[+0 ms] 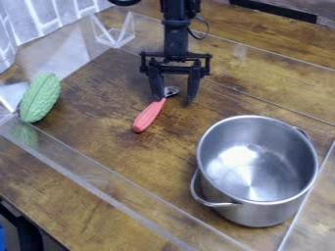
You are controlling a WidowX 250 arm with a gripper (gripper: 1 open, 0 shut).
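My black gripper (174, 90) is low over the wooden table (118, 162), its two fingers apart. Between and just below them is the small metal head of a tool with a pink handle (148, 116), which lies pointing toward the front left. Whether a finger touches it I cannot tell. A green bumpy vegetable or toy (39, 96) lies at the left. A large steel pot (256, 169) stands at the front right.
Clear plastic walls border the work area on the left and around the back. Bare wood is free in the middle and behind the pot at the right.
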